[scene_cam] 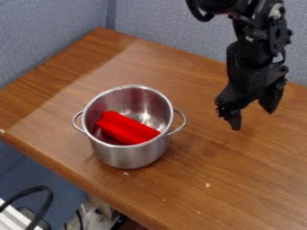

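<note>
A steel pot (127,154) with two side handles stands on the wooden table at the left of the view, with a red cylinder (126,128) lying inside it. My black gripper (249,110) hangs over the right part of the table, to the right of the pot and apart from it. Its fingers are open, with nothing between them.
The wooden table (216,180) is bare around the pot, at the front right and at the back left. Grey padded walls (168,18) line the back and left. Dark cables (36,193) show beyond the table's front left edge.
</note>
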